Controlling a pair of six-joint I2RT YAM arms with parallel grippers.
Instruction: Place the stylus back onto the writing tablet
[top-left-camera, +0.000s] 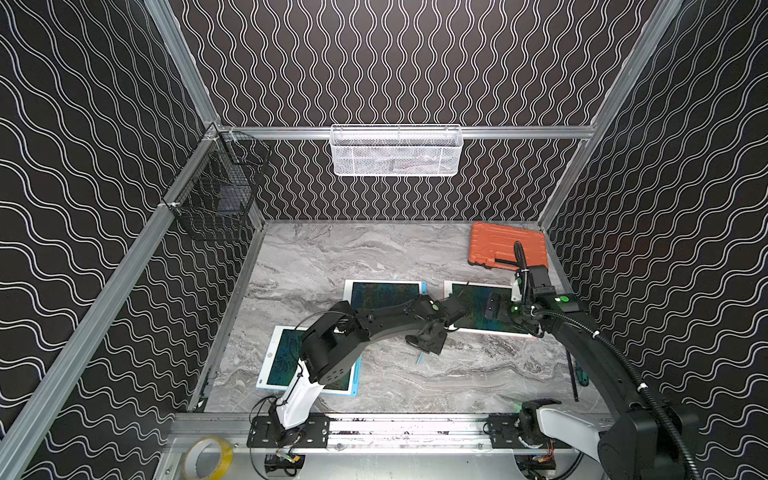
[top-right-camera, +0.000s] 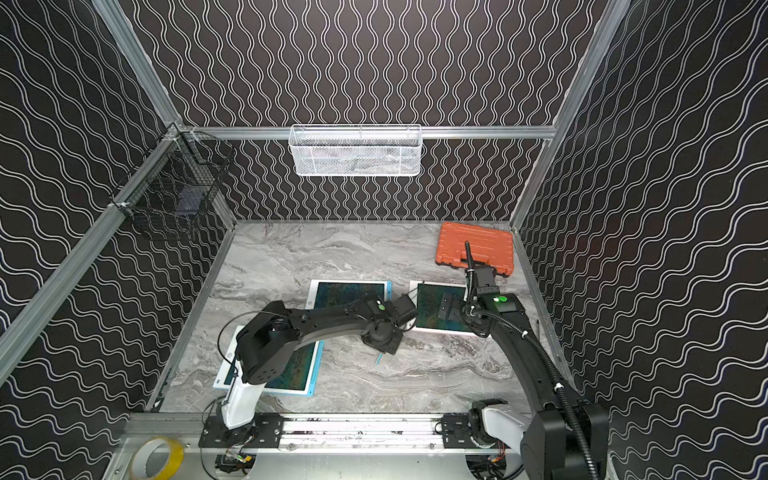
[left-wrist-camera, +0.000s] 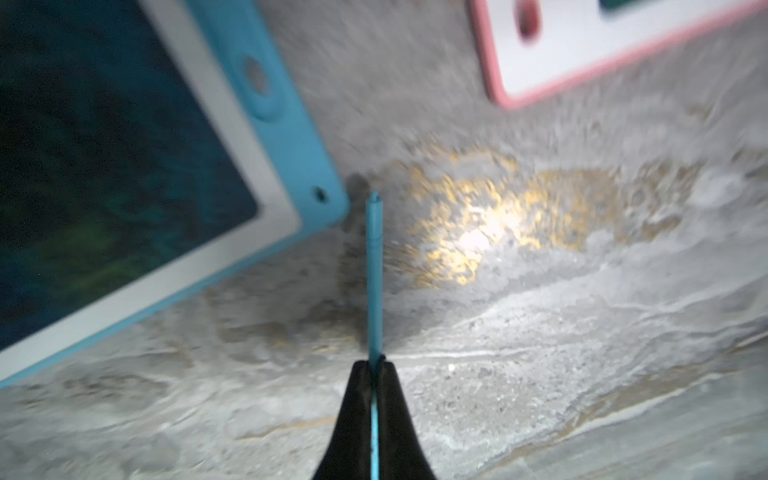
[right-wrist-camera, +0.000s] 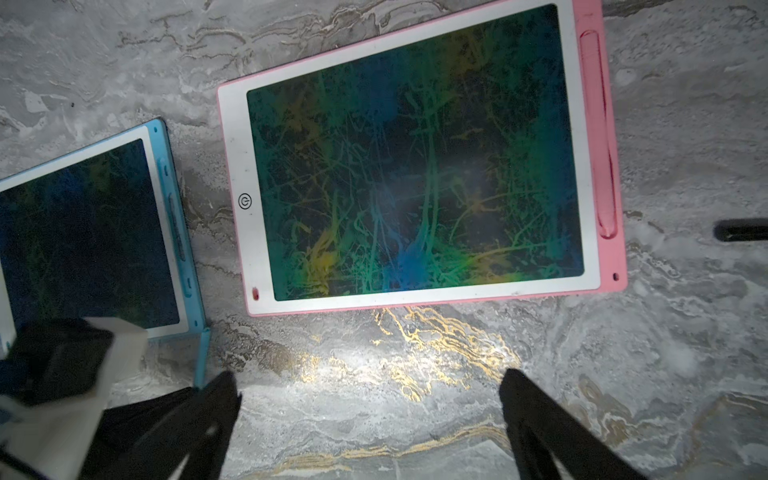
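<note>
In the left wrist view a light blue stylus (left-wrist-camera: 374, 280) is gripped by my shut left gripper, lengthwise between its fingers, beside the corner of a blue writing tablet (left-wrist-camera: 300, 160). In the top left view the stylus shows as a short blue stick (top-left-camera: 420, 357) below that gripper. My right gripper is open and empty, above a pink writing tablet (right-wrist-camera: 608, 160). Another blue-edged tablet (top-left-camera: 280, 360) lies at the front left, partly under the left arm.
An orange case (top-left-camera: 508, 238) lies at the back right. Dark tools (top-left-camera: 572, 376) lie along the right side. A white mesh basket (top-left-camera: 396, 156) hangs on the back wall. The back left of the table is clear.
</note>
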